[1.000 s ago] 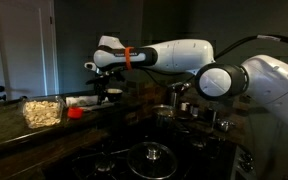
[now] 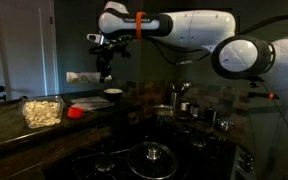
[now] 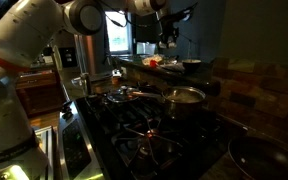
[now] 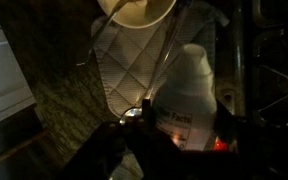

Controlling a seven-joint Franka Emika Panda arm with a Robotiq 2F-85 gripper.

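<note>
A white bottle with a printed nutrition label and a rounded, narrower end is held between the dark fingers of my gripper in the wrist view. In exterior view 1 the same bottle hangs sideways above the counter, its right end at my shut gripper. Beneath it lies a grey quilted mat, with a pale bowl at its upper edge. The fingertips are dark and hard to make out.
A clear tub of pale food and a small red item stand on the counter. In front, the stove carries a lidded pan; a large pot shows in exterior view 2.
The arm has risen, lifting the white bottle from counter level to clear above the mat. The tub, red item and bowl have stayed in place.
</note>
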